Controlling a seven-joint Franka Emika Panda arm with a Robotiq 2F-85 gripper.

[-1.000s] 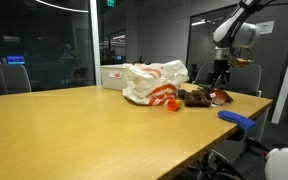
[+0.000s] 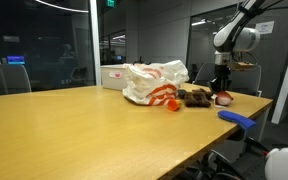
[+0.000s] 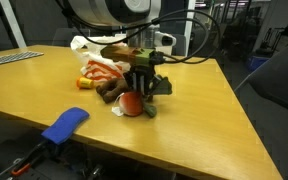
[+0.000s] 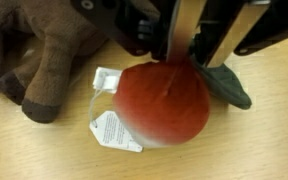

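Observation:
A round plush toy (image 4: 164, 103), red on top and fading to white below, has a dark green leaf (image 4: 224, 86) and a white paper tag (image 4: 115, 132). My gripper is shut on the top of this toy, close to the leaf. In the second exterior view the toy (image 3: 131, 104) hangs or rests just under the gripper (image 3: 144, 83), low over the table near its edge. Whether it touches the table cannot be told. From the first exterior view, the toy (image 2: 223, 99) appears small at the far right end.
Beside the held toy lies a brown plush animal (image 4: 64, 50). Behind it stands a white and red bag (image 2: 154, 83), with an orange-red item (image 2: 173, 105) in front. A blue object (image 2: 236, 119) is at the table edge. Much of the table (image 2: 64, 130) is bare.
The arm has moved slightly down in the first exterior view, and the red toy shows a little differently beneath the gripper. The bag and blue object stay put.

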